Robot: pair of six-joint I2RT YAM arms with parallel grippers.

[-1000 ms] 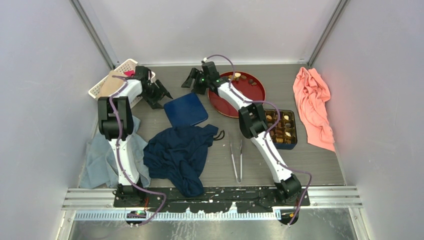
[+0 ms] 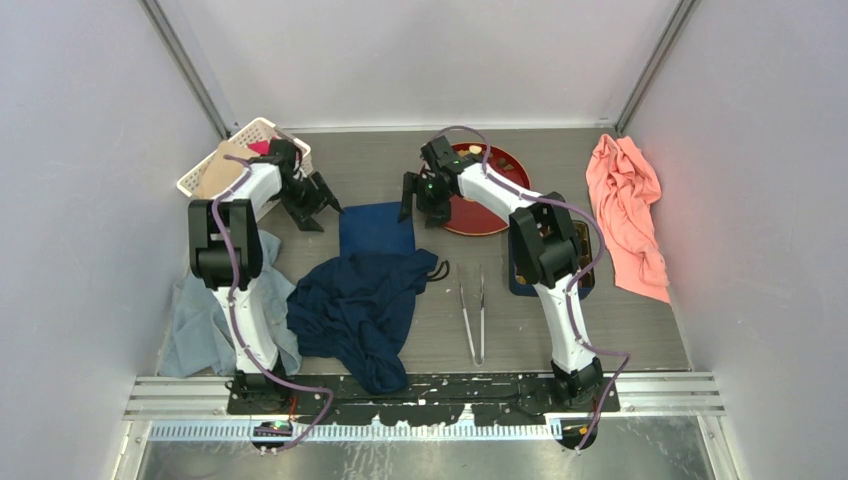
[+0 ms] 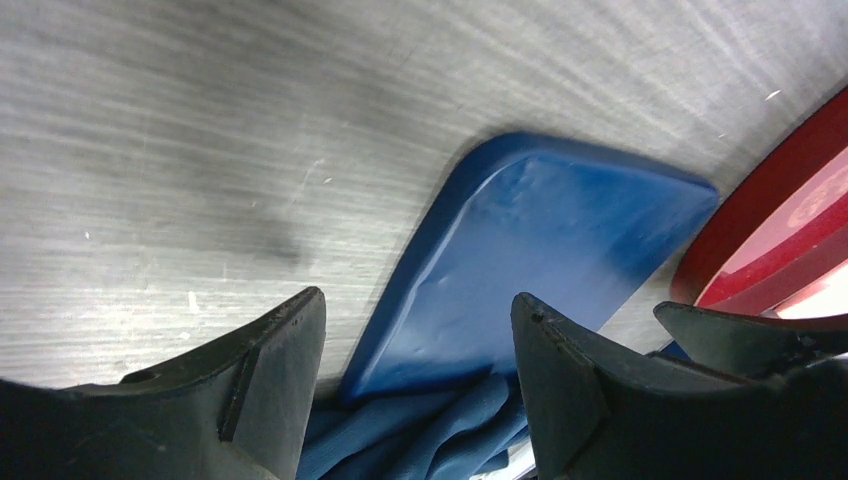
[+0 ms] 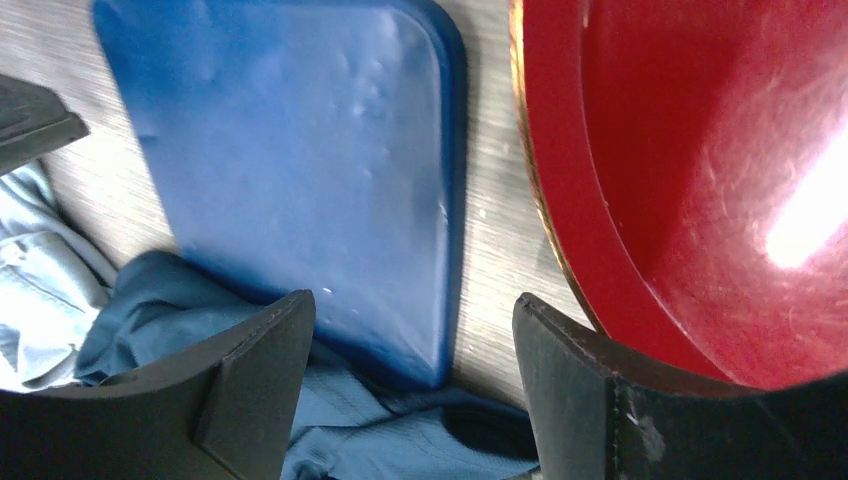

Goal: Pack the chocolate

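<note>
A dark blue flat lid [image 2: 376,225] lies in the middle, its lower edge under a navy cloth [image 2: 355,320]. My left gripper [image 2: 318,210] is open left of the lid, with nothing between its fingers. My right gripper [image 2: 423,208] is open over the gap between the lid and a red round plate [image 2: 490,205], also empty. Small chocolates sit at the plate's back. The chocolate box [image 2: 582,250] is mostly hidden under the right arm.
Metal tongs [image 2: 470,330] lie at front centre. A white basket [image 2: 195,180] is at back left, light blue cloth [image 2: 185,330] at front left, coral cloth [image 2: 625,210] at right.
The lid has straightened and moved down against the navy cloth. My right gripper has moved right and toward the front. The left arm has shifted slightly.
</note>
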